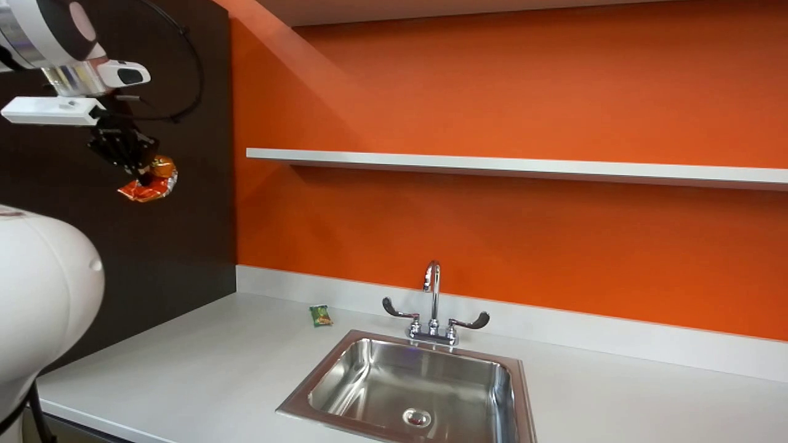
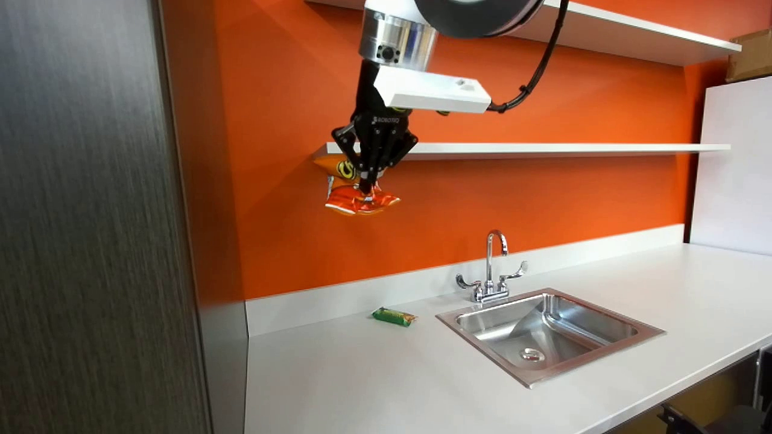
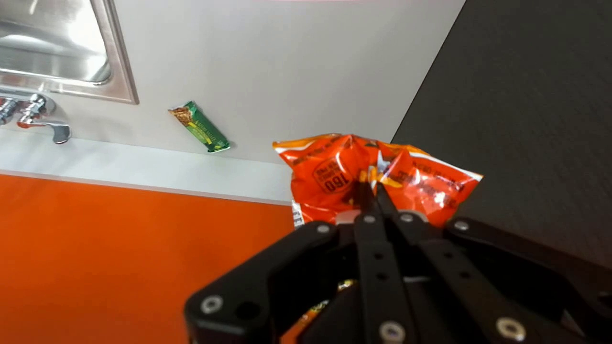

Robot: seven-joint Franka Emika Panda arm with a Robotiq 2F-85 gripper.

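High above the counter, my gripper is shut on the crinkled middle of an orange-red snack bag (image 3: 330,177). In exterior view 2 the bag (image 2: 347,198) hangs from the fingertips and bulges out on both sides of them, touching nothing else. Exterior view 1 has the gripper (image 1: 144,177) at the upper left, before the dark panel. A green wrapped bar (image 3: 203,127) lies flat on the counter, well below the bag and apart from it; exterior view 2 has this bar (image 2: 394,316) left of the sink. The bag's far side is hidden.
A steel sink (image 1: 325,413) with a faucet (image 1: 434,295) is set into the counter (image 1: 184,362). Along the orange wall runs a white shelf (image 1: 517,163). A dark panel (image 2: 87,217) closes off the left side. Counter room left of the sink is clear apart from the bar.
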